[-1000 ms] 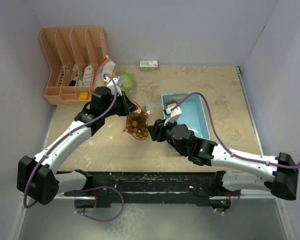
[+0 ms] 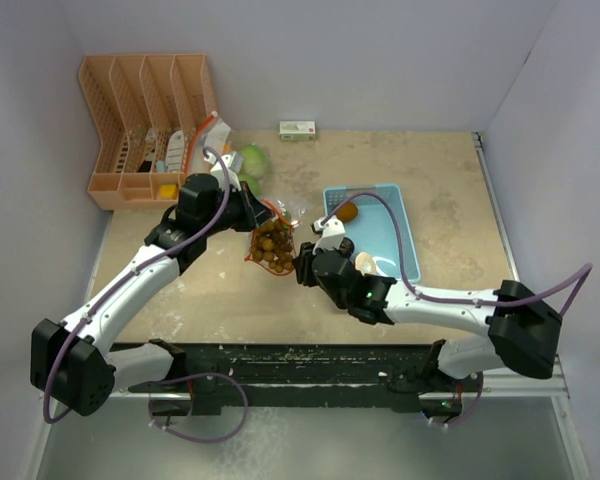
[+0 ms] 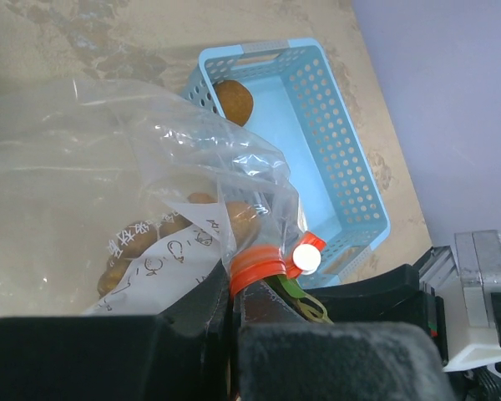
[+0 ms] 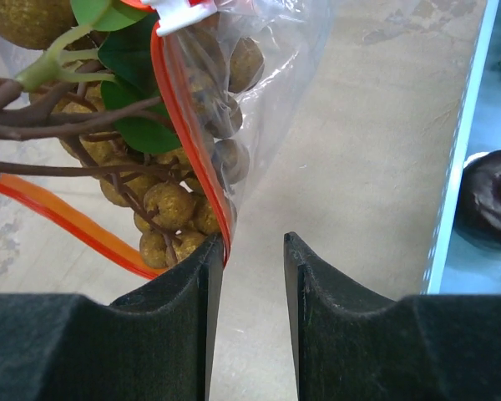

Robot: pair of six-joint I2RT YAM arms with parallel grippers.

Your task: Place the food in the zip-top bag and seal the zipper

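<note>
The clear zip top bag (image 2: pixel 272 245) lies mid-table, its mouth edged in orange. Inside are brown round fruits (image 4: pixel 169 205) on stems with green leaves (image 4: pixel 146 125). At the upper end of the mouth, my left gripper is shut on the bag's orange edge (image 3: pixel 257 266). My right gripper stands part open at the opposite, lower corner of the mouth. Its left fingertip meets the orange rim (image 4: pixel 202 167) in the right wrist view; the gap between the fingers shows only table. A white and red slider (image 4: pixel 184 12) sits on the rim.
To the right is a blue basket (image 3: pixel 351 159) holding a brown oval item (image 3: pixel 234 102) and a dark eggplant-like item (image 4: pixel 491 199). A peach-coloured rack (image 2: pixel 130 110) stands back left, with green round produce (image 2: pixel 252 160) near it. Front table is clear.
My right arm has shifted leftward, its gripper now beside the bag's lower corner. More of the basket's contents shows. My left arm holds nearly still at the bag.
</note>
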